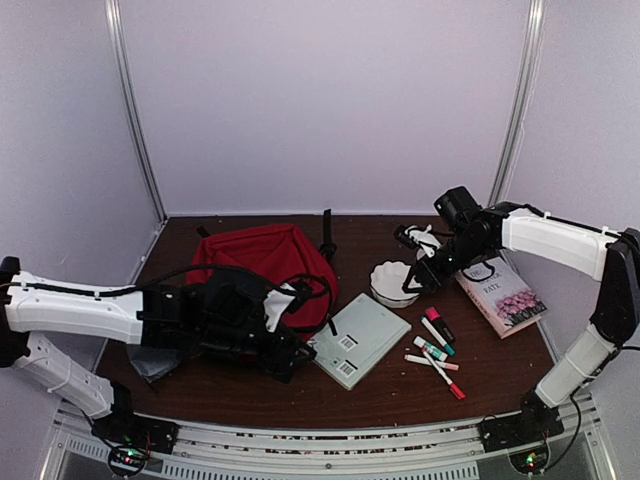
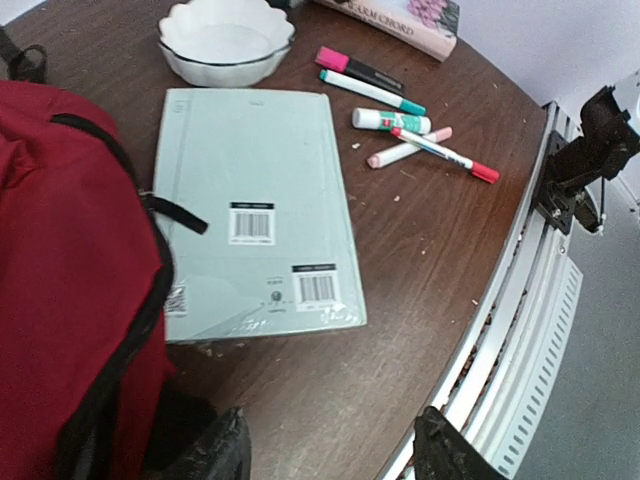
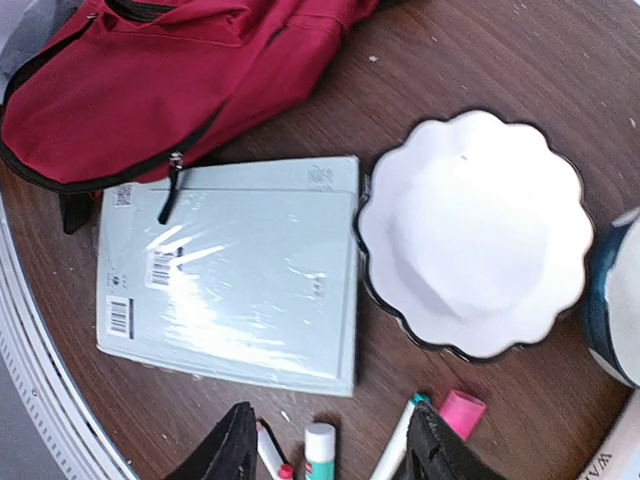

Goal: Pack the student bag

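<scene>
The red backpack (image 1: 265, 250) lies left of centre, partly hidden by my left arm. A light grey-green notebook (image 2: 255, 170) lies beside it, partly under a strap. My left gripper hangs over the backpack's front right, near the notebook; its fingertips show at the bottom of its wrist view, apart, with only table visible between them. My right gripper is open above the markers near the white scalloped bowl (image 3: 470, 230). A pink book (image 1: 500, 295) lies at right. Several markers (image 2: 365, 85) and a glue stick (image 2: 390, 120) lie on the table.
A grey pouch (image 1: 150, 365) at front left is mostly hidden by my left arm. A white cup (image 3: 620, 300) stands behind the bowl's side. The front rail (image 1: 330, 435) borders the table.
</scene>
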